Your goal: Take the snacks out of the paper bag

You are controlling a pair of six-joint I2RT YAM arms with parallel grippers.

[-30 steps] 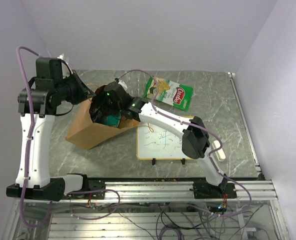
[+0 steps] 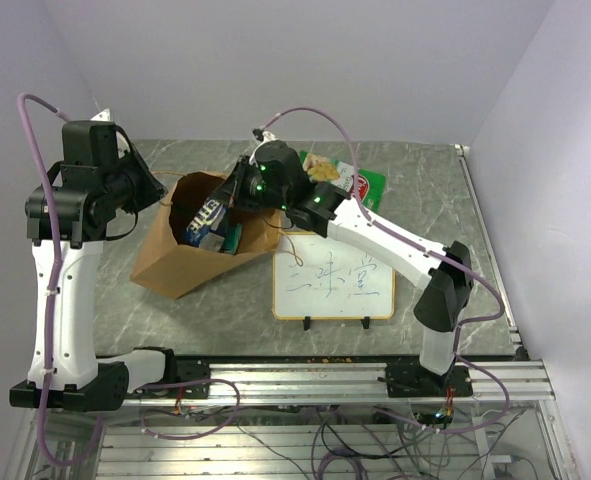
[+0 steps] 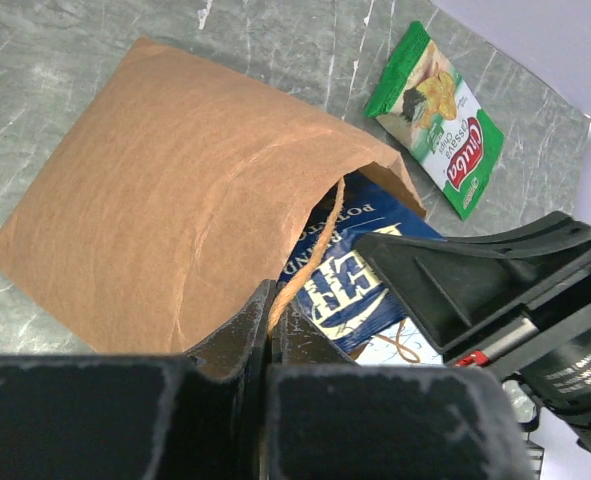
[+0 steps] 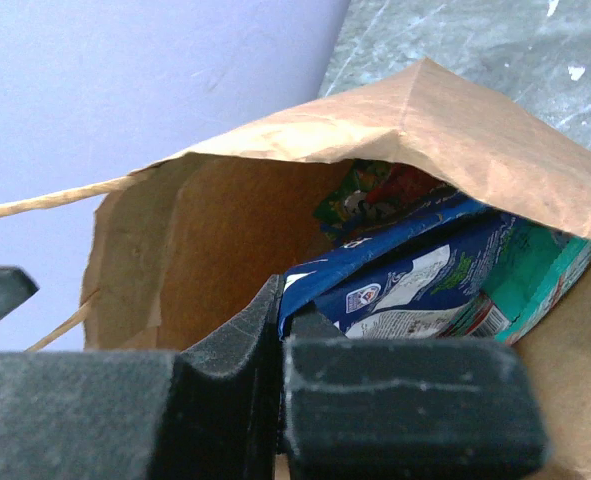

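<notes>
The brown paper bag (image 2: 165, 260) lies open, holding a blue snack packet (image 2: 207, 226), a teal packet (image 4: 535, 270) and a colourful packet (image 4: 365, 195). My left gripper is shut on the bag's twisted handle (image 3: 321, 240) at its left side. My right gripper is shut on the edge of the blue packet, raised at the bag's opening. A green cassava chips packet (image 2: 360, 190) lies outside, right of the bag and towards the back.
A whiteboard (image 2: 330, 300) with writing lies right of the bag. Walls border the back and sides. The grey table (image 2: 445, 220) is clear at the right except for a white eraser.
My right arm has risen and moved rightward, and the blue packet now shows higher in the bag's opening. My left arm has shifted slightly left.
</notes>
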